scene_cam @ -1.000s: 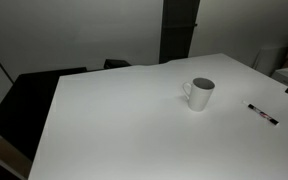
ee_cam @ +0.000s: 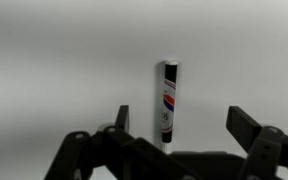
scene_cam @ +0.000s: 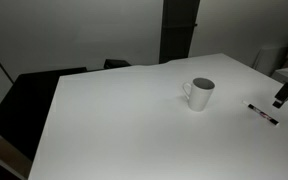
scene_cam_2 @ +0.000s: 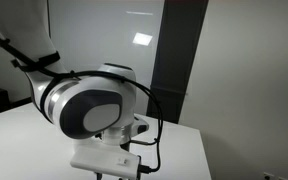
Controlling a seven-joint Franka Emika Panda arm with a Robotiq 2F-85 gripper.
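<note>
A black marker (scene_cam: 262, 114) with a white, red and blue label and white ends lies on the right part of the white table. Seen from the wrist, the marker (ee_cam: 169, 102) stretches lengthwise between my spread fingers, closer to the left one and touching neither. My gripper is open, with nothing held. In exterior view 1 the gripper (scene_cam: 277, 103) shows only in part at the right edge, just above and beyond the marker. A white mug (scene_cam: 198, 94) stands upright left of the marker, its handle toward the left. The arm hides the marker and mug in exterior view 2.
The white table (scene_cam: 114, 120) is bare across its left and middle. A black surface (scene_cam: 29, 105) lies beyond its left edge. Black cables (scene_cam_2: 156, 115) loop beside the arm's wrist.
My gripper has come further into exterior view 1 from the right edge, moving left and lower toward the marker. The mug and the marker have stayed in place.
</note>
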